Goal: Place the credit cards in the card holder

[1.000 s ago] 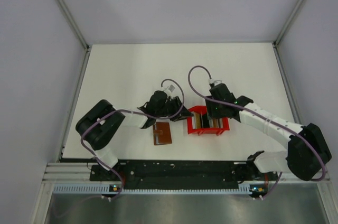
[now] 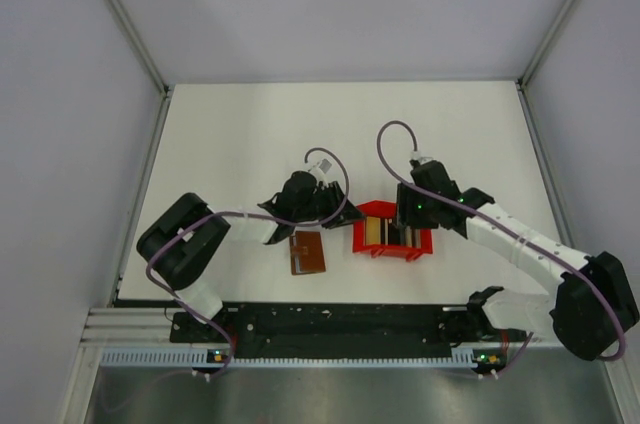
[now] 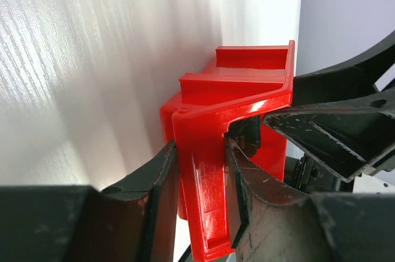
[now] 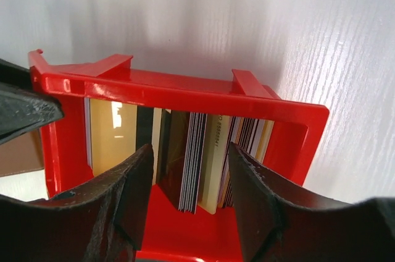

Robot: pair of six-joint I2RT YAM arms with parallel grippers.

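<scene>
The red card holder lies on the white table, filled with several upright cards in cream, black and striped edges. My left gripper is shut on the holder's left end; in the left wrist view its fingers clasp the red wall. My right gripper hangs over the holder's cards, part open, its two fingertips spread above the middle cards in the right wrist view.
A brown flat piece lies left of the holder near the front. The back and sides of the table are clear.
Since a second ago my right arm has moved slightly right over the holder. The left gripper has stayed at the holder's end.
</scene>
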